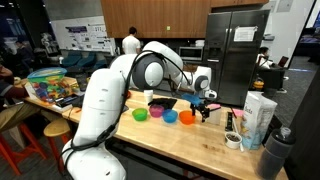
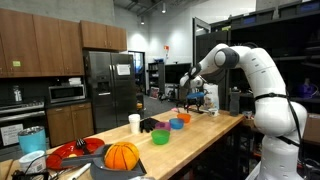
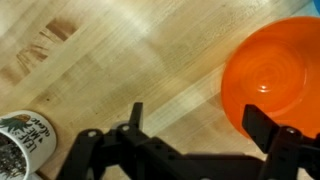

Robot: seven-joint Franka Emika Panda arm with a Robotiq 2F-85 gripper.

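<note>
My gripper is open above the wooden table (image 3: 130, 60), with only bare wood showing between its fingers. At the right of the wrist view lies an orange bowl (image 3: 275, 75), round and empty inside; the right finger (image 3: 258, 126) overlaps its near rim in the picture. From the side, the gripper (image 1: 205, 108) hangs close to the orange bowl (image 1: 185, 119). A blue bowl (image 1: 170, 116), a pink bowl (image 1: 155, 112) and a green bowl (image 1: 139, 115) stand in a row farther left.
A white patterned mug (image 3: 27, 138) with dark contents sits at the wrist view's lower left. Along the table's right side stand a tall bag (image 1: 257, 118) and a dark canister (image 1: 275, 153). An orange ball (image 2: 122, 157) rests in the foreground of exterior view 2. The front middle of the table is clear.
</note>
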